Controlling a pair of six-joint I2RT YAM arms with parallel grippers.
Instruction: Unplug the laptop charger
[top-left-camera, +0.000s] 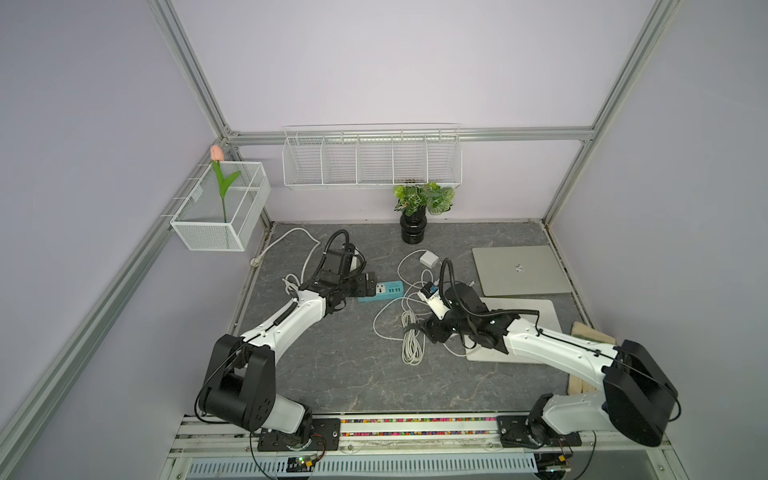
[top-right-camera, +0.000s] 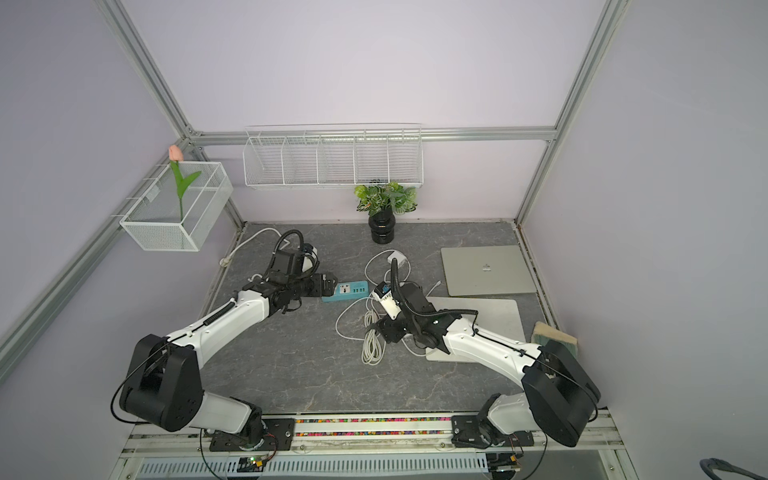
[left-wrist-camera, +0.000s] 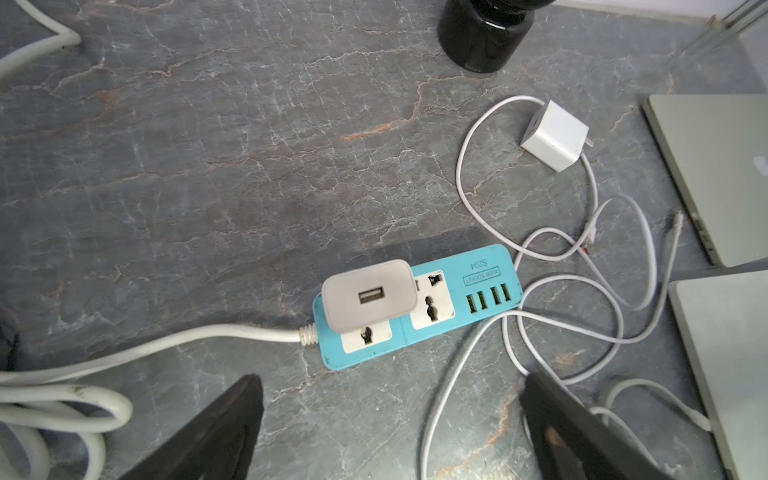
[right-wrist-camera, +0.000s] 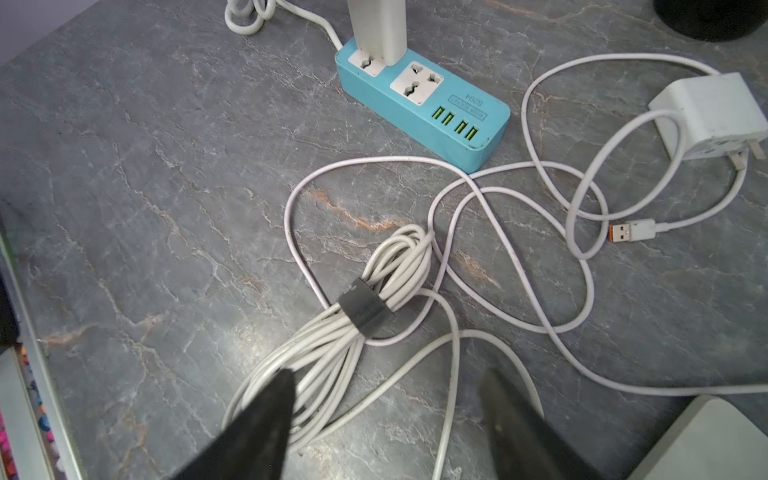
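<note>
A white charger block (left-wrist-camera: 552, 134) lies free on the table behind the power strip, its prongs (right-wrist-camera: 755, 149) bare and a white cable running from it. The teal power strip (left-wrist-camera: 488, 268) carries another adapter (left-wrist-camera: 369, 294), pale and with one USB port, plugged in at its left end. Beside the white mat-like slab sits the closed silver laptop (top-left-camera: 521, 270). My left gripper is open above the table in front of the strip, nothing between its fingers. My right gripper hangs over the coiled white cable (right-wrist-camera: 392, 280), fingers apart and empty.
Loops of cable spread between strip and charger, with a loose USB plug (right-wrist-camera: 632, 231) among them. A black vase (top-left-camera: 413, 225) with a plant stands at the back. The white slab (top-right-camera: 478, 318) lies at right. The front left table is clear.
</note>
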